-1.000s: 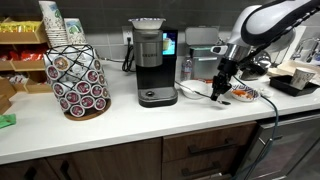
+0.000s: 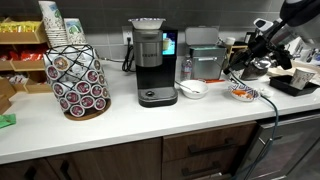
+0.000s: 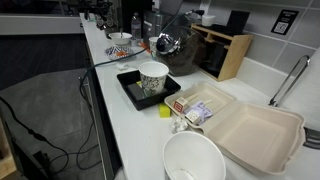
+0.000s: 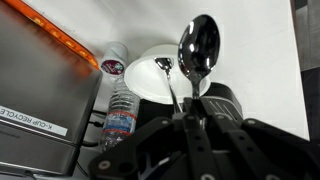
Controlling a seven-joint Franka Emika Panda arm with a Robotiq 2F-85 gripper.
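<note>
A shiny metal spoon (image 4: 200,42) stands out from my gripper in the wrist view, its handle pinched between the shut fingers. Beyond it, on the counter, is a white bowl (image 4: 148,72) with a second spoon (image 4: 166,68) in it. In exterior view 1 my gripper (image 2: 236,74) is over the right part of the counter, close to a patterned bowl (image 2: 250,95) with colorful contents. The white bowl (image 2: 193,90) sits to its left. The held spoon is too small to make out clearly there.
A coffee maker (image 2: 156,65) and a pod rack (image 2: 78,85) stand farther left. A water bottle (image 4: 122,108) is beside the white bowl. Black tray (image 3: 150,96), beige bin (image 3: 262,130) and white container (image 3: 192,158) occupy the other counter stretch. The front counter (image 2: 140,125) is clear.
My gripper has moved right and upward, from in front of the white bowl to near the patterned bowl. Both bowls look unmoved.
</note>
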